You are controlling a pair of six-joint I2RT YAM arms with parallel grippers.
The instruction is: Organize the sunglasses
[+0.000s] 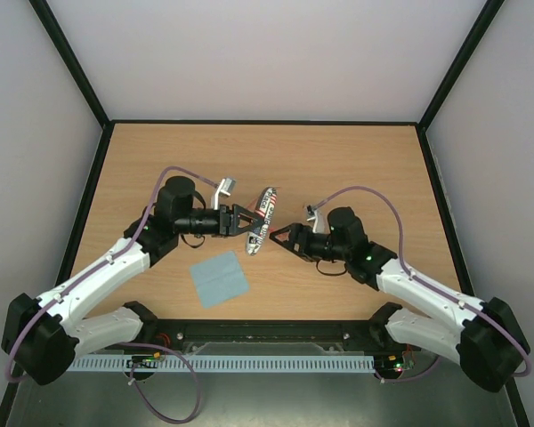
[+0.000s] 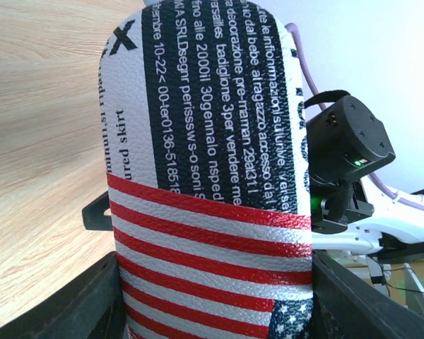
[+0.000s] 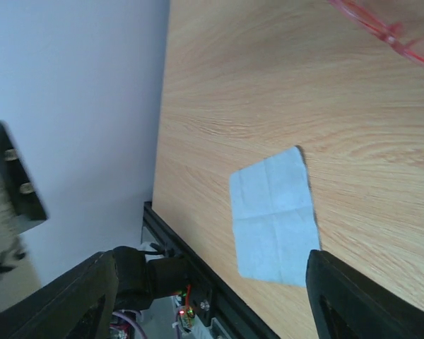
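Observation:
A printed glasses case (image 1: pixel 262 218) with text and red-and-white stripes is held about level, its length running front to back, above the table by my left gripper (image 1: pixel 253 222), shut on it; the case (image 2: pixel 205 155) fills the left wrist view. My right gripper (image 1: pixel 276 236) is a short way right of the case, apart from it, its fingers spread with nothing between them. Pink-red sunglasses (image 3: pixel 396 39) lie on the table, partly seen at the top right of the right wrist view and mostly hidden in the top view. A light blue cloth (image 1: pixel 219 278) lies flat at the front left of centre.
The wooden table (image 1: pixel 365 160) is clear at the back and sides. Dark frame rails border it, with walls around.

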